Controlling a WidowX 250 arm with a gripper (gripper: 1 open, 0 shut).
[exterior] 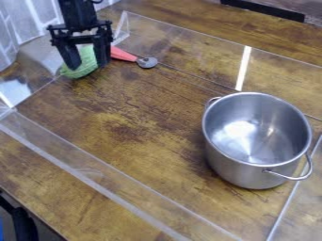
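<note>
My black gripper (pixel 81 45) is at the upper left, lowered over a green object (pixel 77 69), which it partly hides. Whether its fingers hold that object is unclear. Just right of it lies a red-handled tool (pixel 122 54) with a round metal end, possibly a pizza cutter.
A large steel pot (pixel 255 141) with two handles stands on the right of the wooden table. Clear plastic strips and panels border the left and lower areas. The middle of the table is free.
</note>
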